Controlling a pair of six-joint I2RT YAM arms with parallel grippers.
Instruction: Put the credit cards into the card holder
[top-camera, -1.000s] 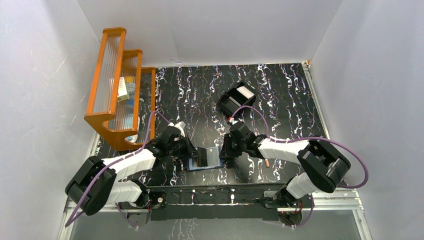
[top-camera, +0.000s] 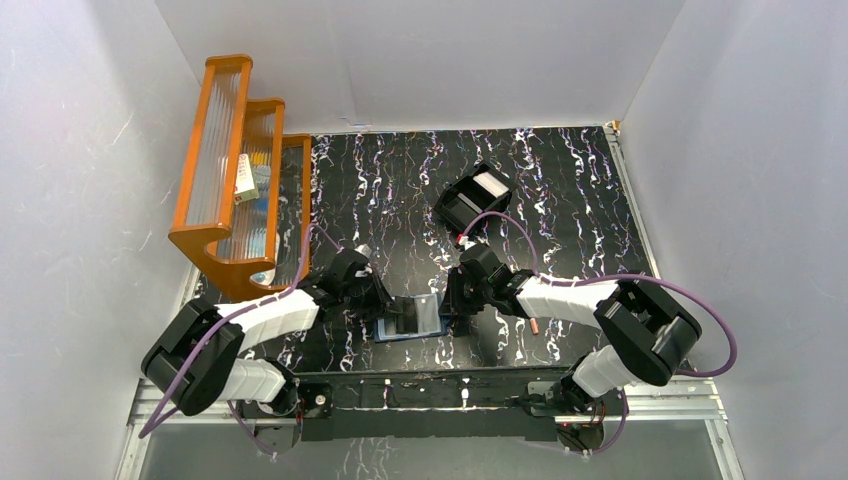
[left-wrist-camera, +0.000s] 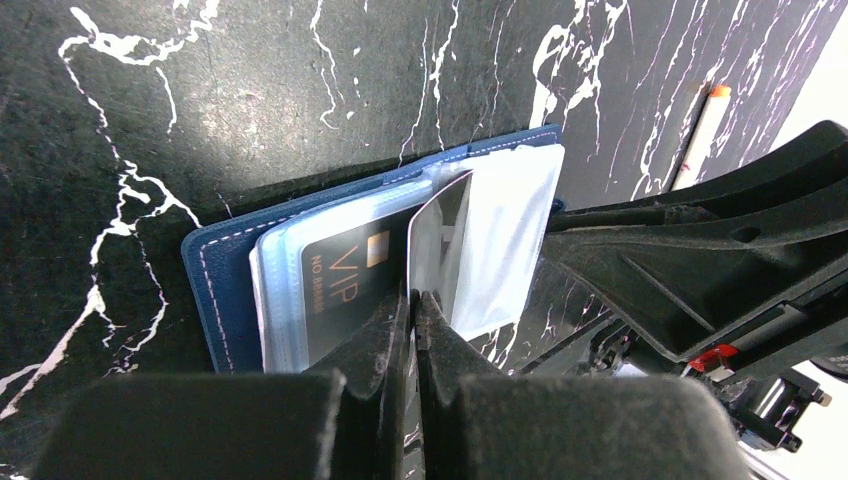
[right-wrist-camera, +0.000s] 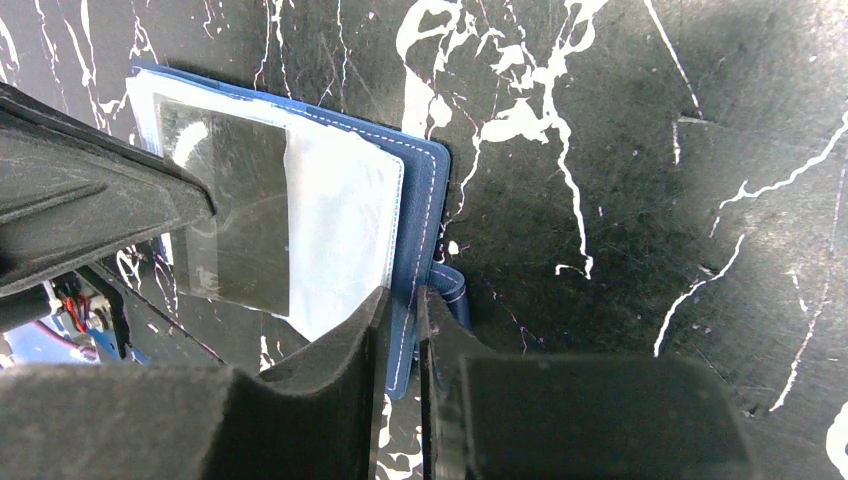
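The blue card holder lies open on the dark marbled table between both grippers, its clear sleeves showing. Through the sleeve on its left half shows a black VIP card. A thin dark leaf, sleeve or card, stands tilted up near the holder's middle; its upright edge runs down to my left gripper, shut on it. My right gripper is at the holder's right edge, with the blue cover between its narrowly spaced fingers. In the right wrist view, a dark panel lies under the left gripper's finger.
A black divided box stands behind the right arm. At the left is a wooden rack with a small box in it. An orange-tipped pen-like stick lies right of the holder. Table behind the holder is clear.
My left arm has shifted slightly to the right, and the dark leaf between the grippers sits a little differently. The right arm and the holder look unmoved.
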